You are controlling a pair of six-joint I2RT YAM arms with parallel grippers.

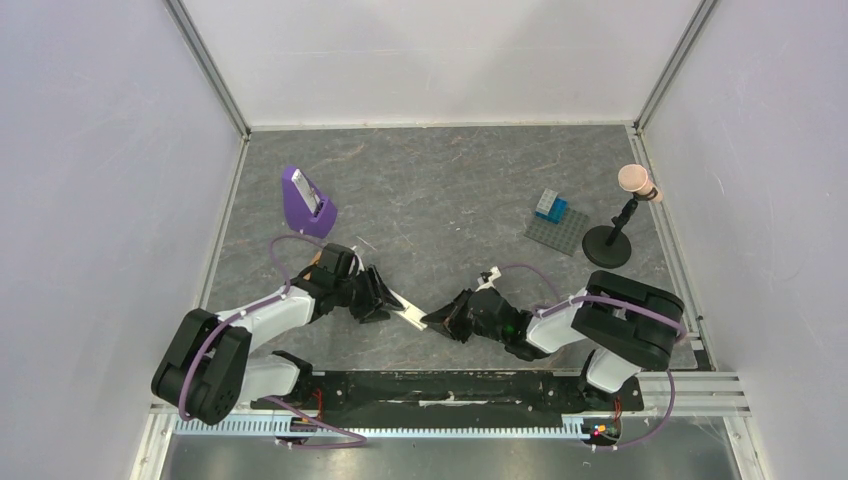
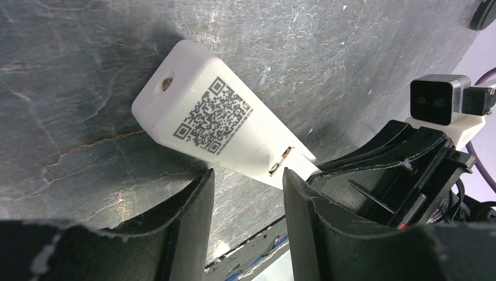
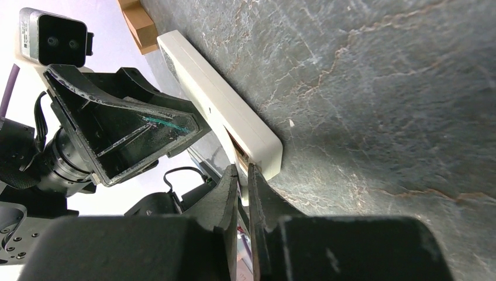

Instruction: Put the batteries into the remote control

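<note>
The white remote control point(image 1: 408, 310) lies on the grey table between my grippers. In the left wrist view its body point(image 2: 234, 134) shows a QR label and an opening at the right end, where my right gripper reaches in. My left gripper is part open, fingers apart above the near side of the remote with nothing between them. In the right wrist view my right gripper has its fingertips close together at a thin white cover piece at the remote's end; a copper-coloured strip shows in the gap beside it. I see no loose batteries clearly.
A purple holder point(image 1: 310, 210) stands at the back left. A grey plate point(image 1: 550, 235) with blue and grey blocks and a black stand point(image 1: 606, 247) with a pink top are at the right. A brown boxy object point(image 3: 137, 26) lies behind the left gripper. The middle back is clear.
</note>
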